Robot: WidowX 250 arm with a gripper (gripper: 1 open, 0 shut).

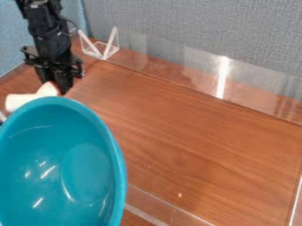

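Note:
My black gripper (56,78) is at the upper left, just behind a large teal bowl (59,168). A pale cream cylindrical object (30,96) hangs at its fingertips, partly behind the bowl's back rim, and the gripper appears shut on it. The fingertips are too small and dark to see clearly.
A clear acrylic stand sits against the back wall behind the gripper. The wooden table (200,141) is clear to the right of the bowl, edged by transparent strips along the back and front right.

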